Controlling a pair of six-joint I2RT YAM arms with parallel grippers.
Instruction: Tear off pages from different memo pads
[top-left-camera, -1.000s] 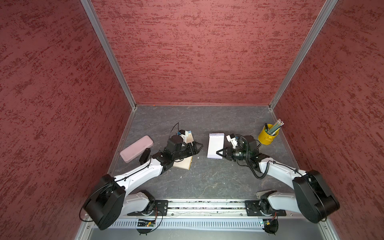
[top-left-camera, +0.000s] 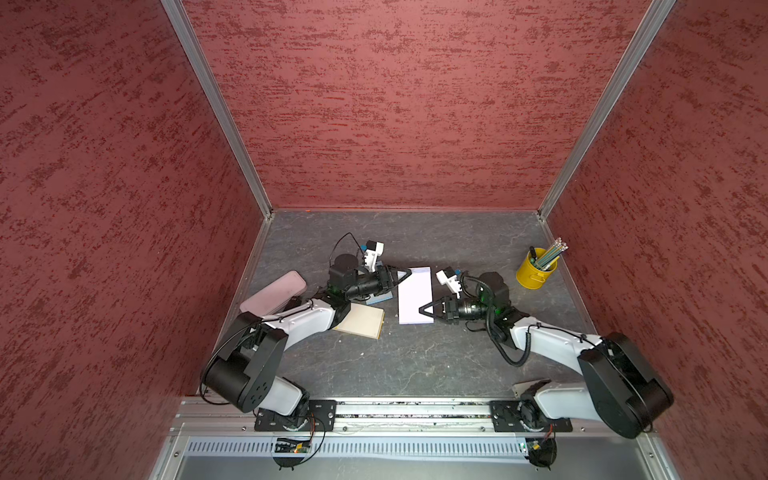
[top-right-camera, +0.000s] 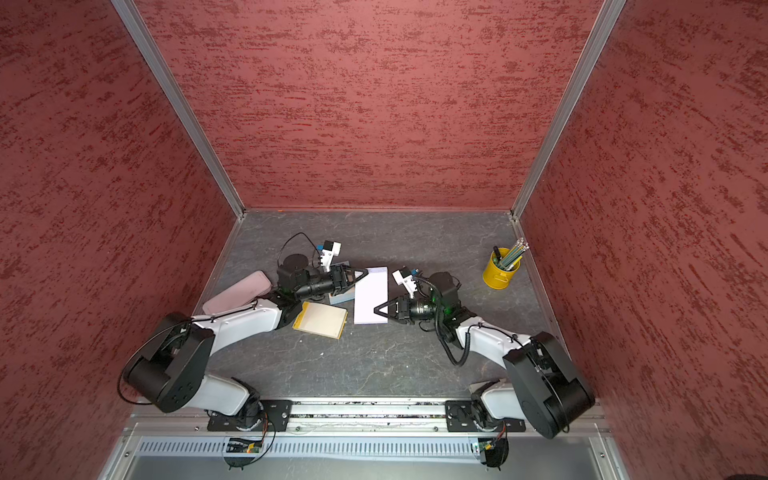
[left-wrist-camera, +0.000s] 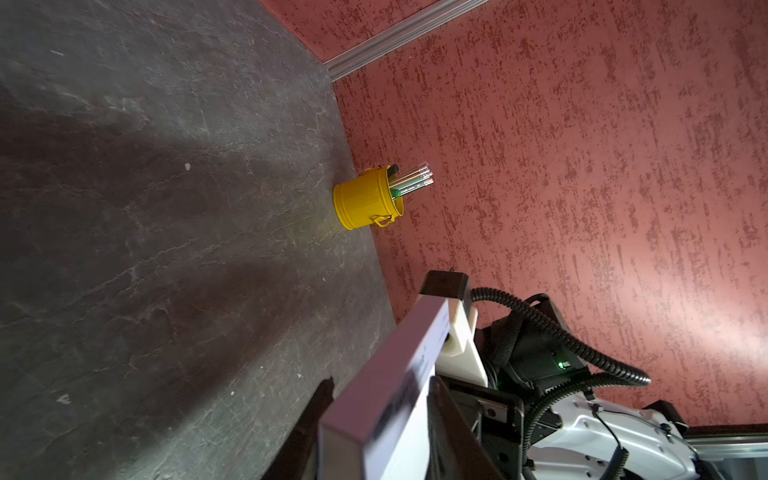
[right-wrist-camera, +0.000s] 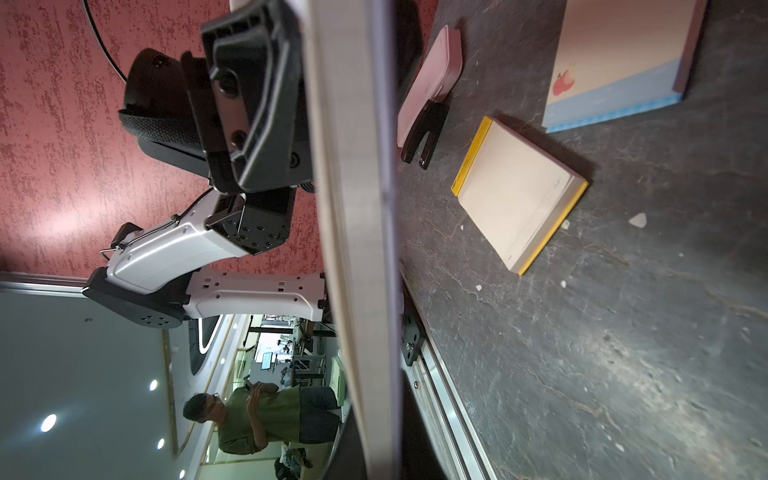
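My right gripper (top-left-camera: 424, 310) is shut on a white memo pad (top-left-camera: 415, 296) with a lilac band, held over the middle of the table. My left gripper (top-left-camera: 403, 277) is at that pad's upper left corner; in the left wrist view its fingers straddle the pad's end (left-wrist-camera: 376, 384), part open. A yellow-edged pad (right-wrist-camera: 516, 192) lies on the table at the centre left, and a blue-banded pad (right-wrist-camera: 616, 64) with an apple print lies behind it, partly hidden by the left arm in the top views.
A pink case (top-left-camera: 272, 296) with a black object beside it lies at the left. A yellow cup of pens (top-left-camera: 532, 272) stands at the right. The back and front middle of the table are clear.
My left gripper has moved up and right to the white pad's top corner. The pad and my right gripper have shifted left, and my left arm's move has uncovered more of the yellow-edged pad on the table.
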